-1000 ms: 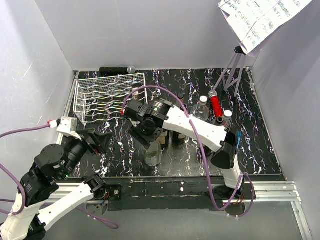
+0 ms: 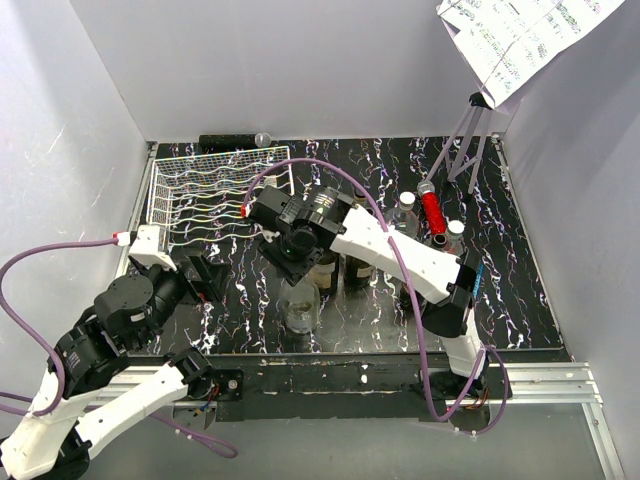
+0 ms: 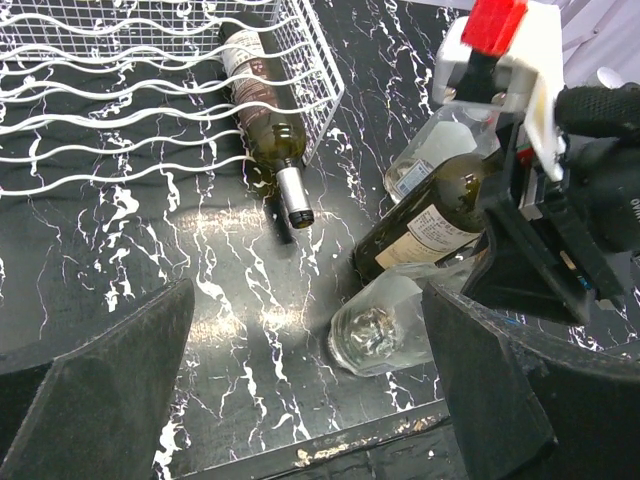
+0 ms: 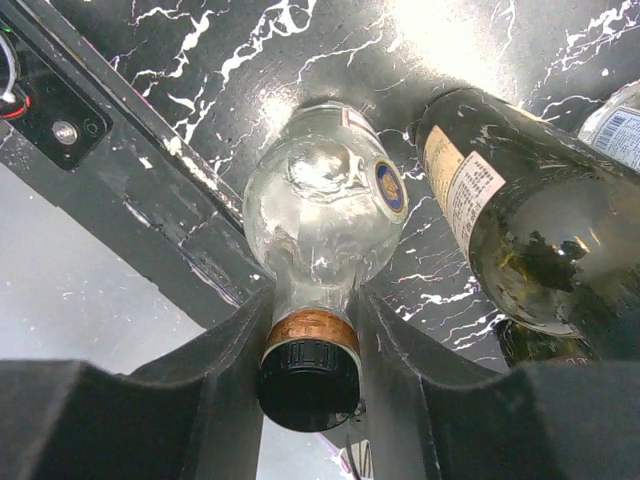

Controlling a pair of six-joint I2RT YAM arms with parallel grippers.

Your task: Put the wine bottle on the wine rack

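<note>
A clear glass bottle (image 4: 325,200) with a cork-and-black top has my right gripper shut on its neck. In the left wrist view this clear bottle (image 3: 380,325) leans, its base near the table's front edge; whether the base touches the table I cannot tell. The white wire wine rack (image 2: 215,195) is at the back left, and a dark bottle (image 3: 262,105) lies in its right end, neck toward the front. My left gripper (image 2: 210,282) hangs in front of the rack, open, with only bare table between its fingers.
Dark labelled bottles (image 3: 430,225) stand right beside the clear one. Further right are more clear bottles (image 2: 403,218) and a red-wrapped bottle (image 2: 433,212). Another dark bottle (image 2: 228,142) lies behind the rack. A tripod (image 2: 468,145) occupies the back right. Table before the rack is free.
My left gripper has shifted a little right and forward, staying open. The right gripper and the clear bottle have edged slightly to the left.
</note>
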